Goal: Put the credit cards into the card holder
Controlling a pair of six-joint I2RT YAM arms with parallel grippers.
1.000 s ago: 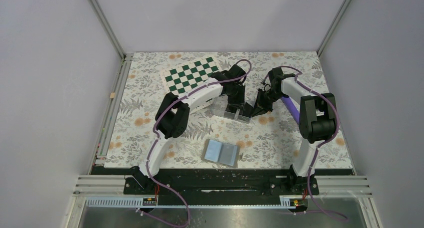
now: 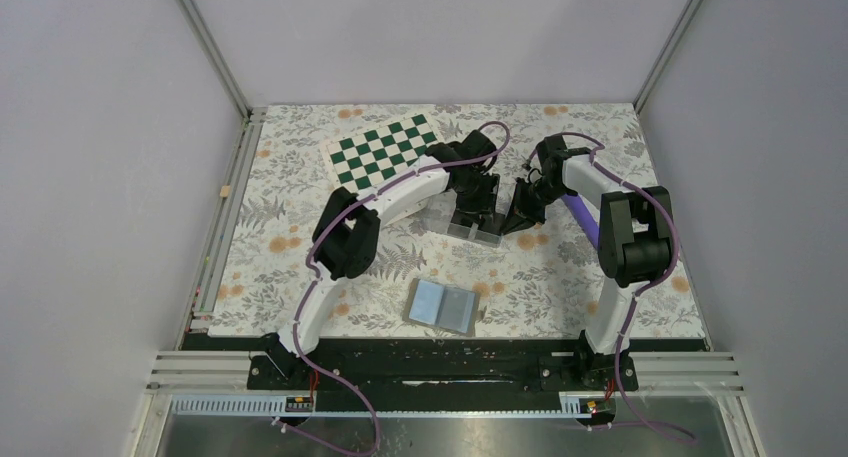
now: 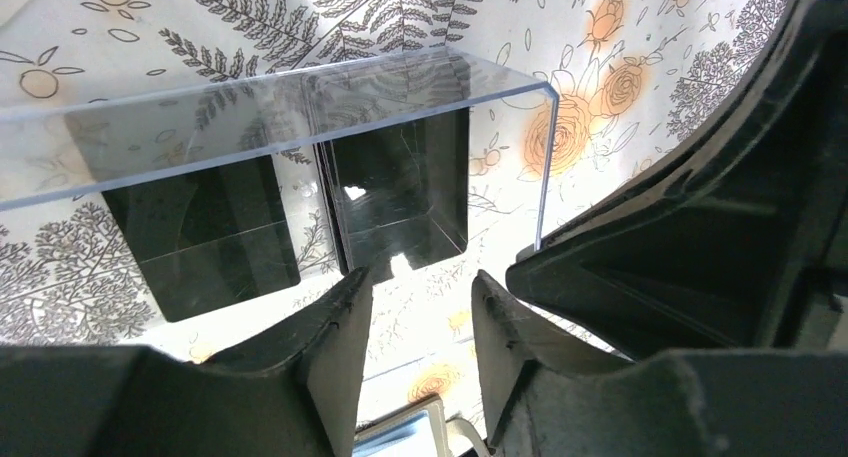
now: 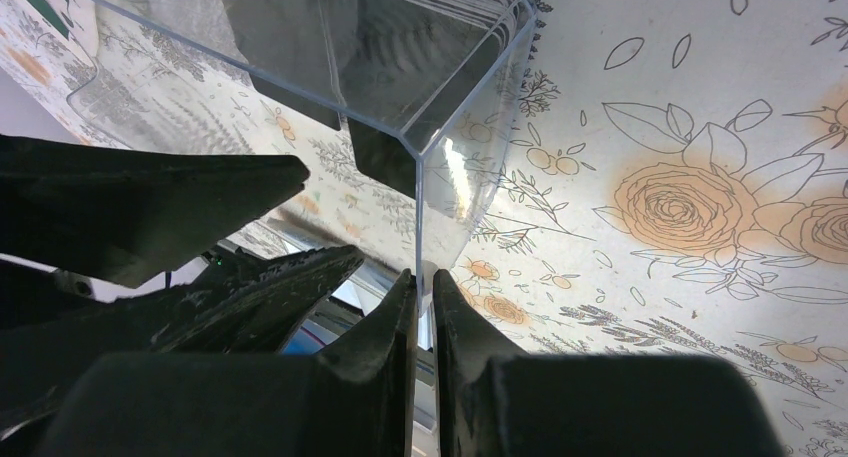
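Observation:
The clear card holder [image 2: 475, 233] stands mid-table, its compartments side by side. Two dark cards sit in separate compartments, a left one [image 3: 200, 232] and a right one [image 3: 400, 187] in the left wrist view. My left gripper is open above the holder's front, nothing between its fingers. At the holder's right end, my right gripper has its fingertips close together, with a narrow gap. The clear end wall [image 4: 419, 222] runs down to this gap; whether the fingers grip it is unclear. In the top view the arms partly hide the holder.
A green-and-white checkered board [image 2: 383, 149] lies behind the left arm. A purple strip [image 2: 581, 218] rests beneath the right arm. Near the front edge is a tray with pale blue and grey panels [image 2: 442, 307]. Free cloth lies between tray and holder.
My left gripper has shifted slightly to the right over the holder. The right arm, the holder and the front tray look unmoved in the top view.

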